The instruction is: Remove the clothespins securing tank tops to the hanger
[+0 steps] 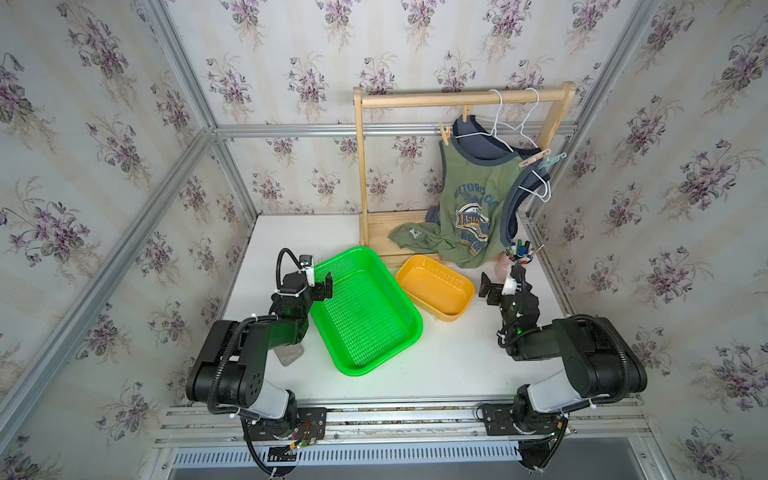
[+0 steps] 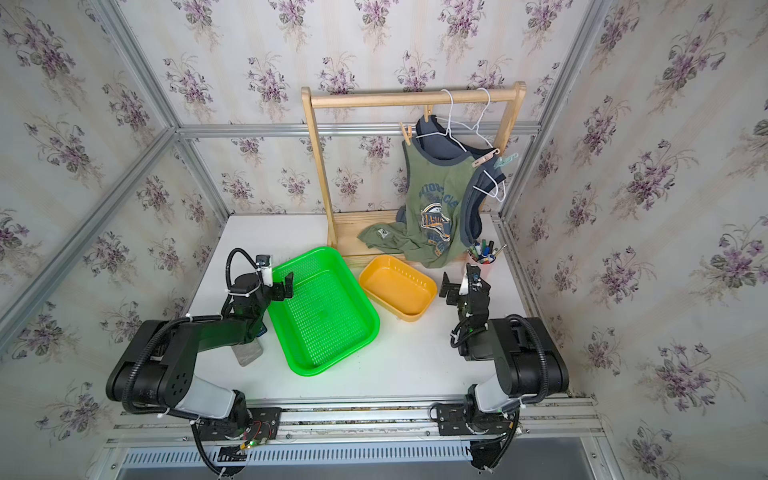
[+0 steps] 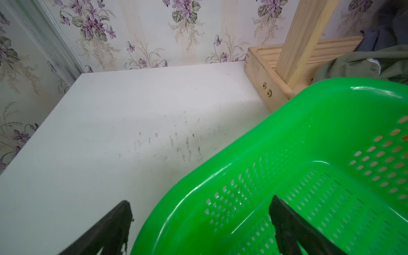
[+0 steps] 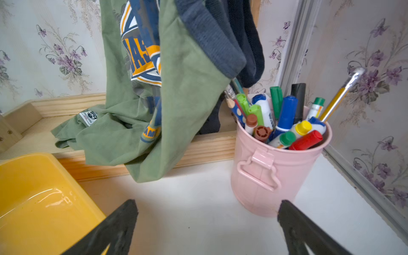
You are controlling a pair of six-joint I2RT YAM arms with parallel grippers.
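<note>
Green and navy tank tops (image 1: 480, 192) (image 2: 436, 192) hang from white hangers (image 1: 496, 128) on a wooden rack, the green one's hem spilling onto its base. Clothespins show at the shoulders: wooden ones (image 1: 445, 134) (image 2: 406, 134), a pale one (image 1: 534, 158) and a mint one (image 1: 552, 160). My left gripper stands open over the edge of the green basket, nothing between its fingers. My right gripper is open, empty, low in front of the rack, beside the orange tray.
The green basket (image 1: 320, 336) fills the left middle, the orange tray (image 1: 432, 304) to its right. A pink pen bucket (image 4: 272, 174) stands at the right before the rack. The back-left table (image 3: 148, 106) is clear.
</note>
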